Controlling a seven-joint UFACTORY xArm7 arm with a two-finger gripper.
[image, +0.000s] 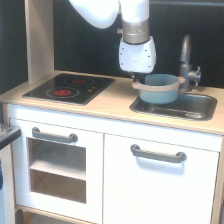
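A blue-grey pan (158, 93) is at the sink (183, 106), over the left part of its basin. Whether its base touches the sink floor cannot be made out. The white arm reaches down from the top, and its gripper (138, 78) is at the pan's left edge. The dark fingers are small and partly lost against the pan and background, so their opening and any hold on the pan are unclear.
Behind the sink a grey faucet (187, 62) rises close to the pan's right side. A black stove top (70, 88) with red-marked burners lies clear at the left. Below are a glass-fronted oven door (58, 165) and a white cabinet door (155, 190), both shut.
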